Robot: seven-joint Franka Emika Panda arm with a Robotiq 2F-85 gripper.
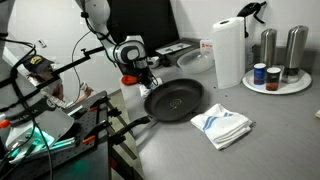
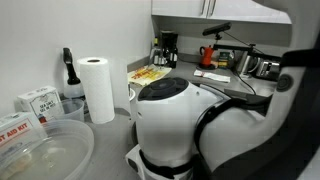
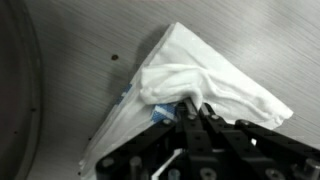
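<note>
In the wrist view a white cloth (image 3: 190, 48) with blue markings lies crumpled on the grey counter, and my gripper is shut on a raised fold of it. Exterior view 1 shows the gripper (image 1: 151, 73) low over the counter behind the pan, at the end of the white arm; only a little of the cloth shows beneath it. My arm's white body (image 2: 165, 115) fills much of exterior view 2 and hides the fingers there.
A black frying pan (image 1: 173, 100) sits close by, its handle toward the front left. Nearby are a clear bowl (image 1: 196, 62) and paper towel roll (image 1: 230, 55). Another folded white cloth (image 1: 222, 126) lies to the right; the front right counter is clear.
</note>
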